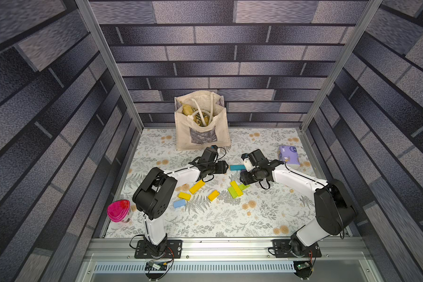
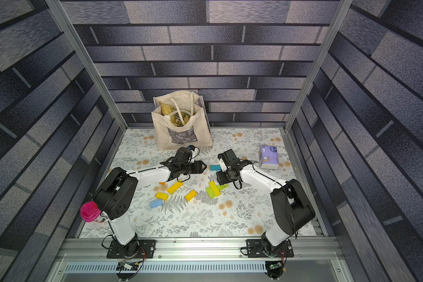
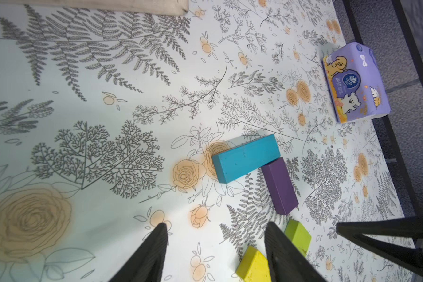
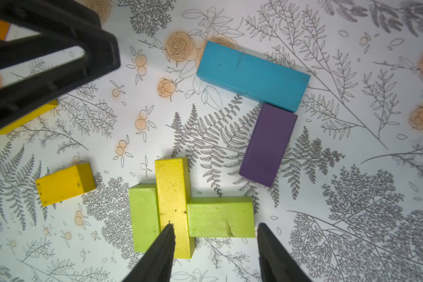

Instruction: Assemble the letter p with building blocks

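Observation:
A cyan block lies with a purple block at a right angle to its right end. Nearer the front, a long yellow block lies between two green blocks, one alongside, one crosswise. My right gripper hangs open over this group, fingertips either side of the crosswise green block's lower part, with no grip visible. My left gripper is open above the table, left of the cyan block, nothing between its fingers. More yellow blocks and a light blue block lie front left.
A canvas bag stands at the back, a purple tissue pack at right and pink bowls at the left edge. The front middle and front right of the table are clear.

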